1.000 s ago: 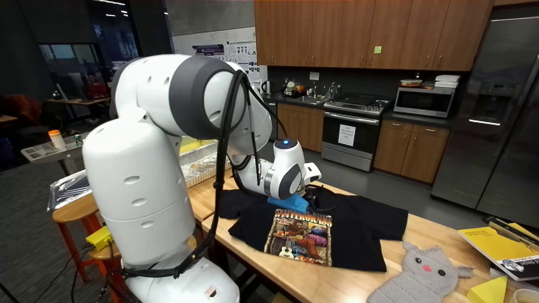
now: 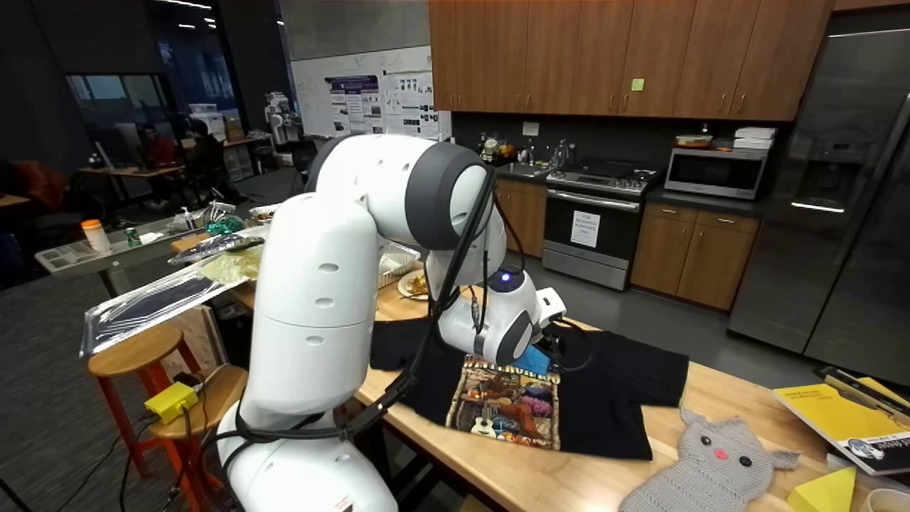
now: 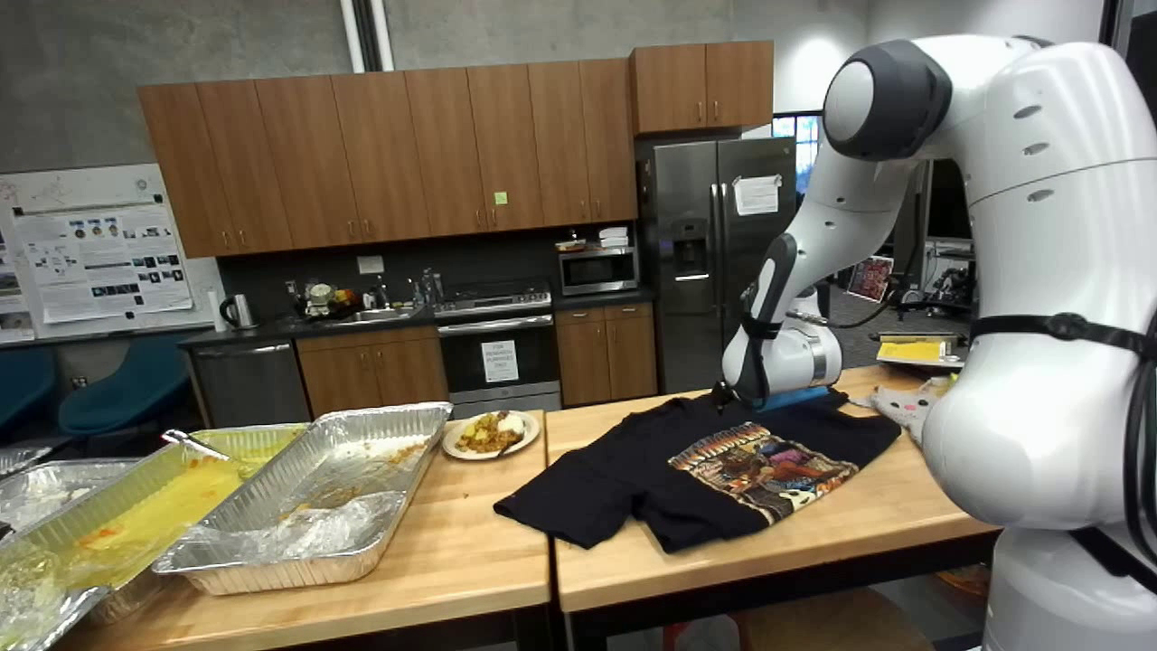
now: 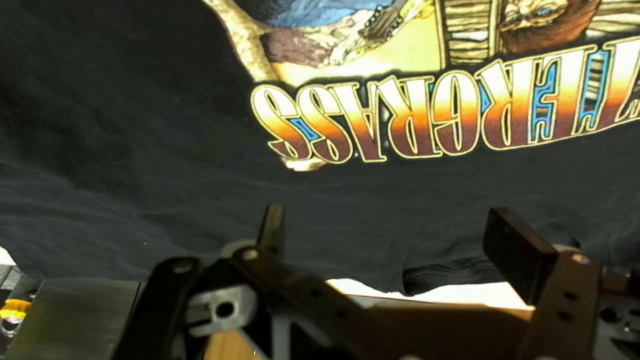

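Note:
A black T-shirt (image 2: 601, 388) with a colourful printed picture (image 3: 765, 467) lies spread out on the wooden table (image 2: 503, 473). In the wrist view the shirt (image 4: 150, 120) fills most of the picture, its lettering (image 4: 432, 117) upside down and its neckline near the lower edge. My gripper is open over the plain cloth near the collar, its two fingers wide apart with nothing gripped between them. Whether the fingertips touch the fabric cannot be told. In exterior view 1 the arm partly hides the shirt's far side and the top of the print.
A grey knitted toy (image 2: 716, 465), a yellow book (image 2: 832, 418) and a yellow paper piece (image 2: 823, 492) lie right of the shirt. In exterior view 2, a plate of food (image 3: 491, 435) and foil trays (image 3: 363, 548) occupy the left table. Bare wood runs along the near edge.
The arm has swung to the right in exterior view 1, and the hand sits slightly right and lower over the shirt. The shirt and the toy look unmoved.

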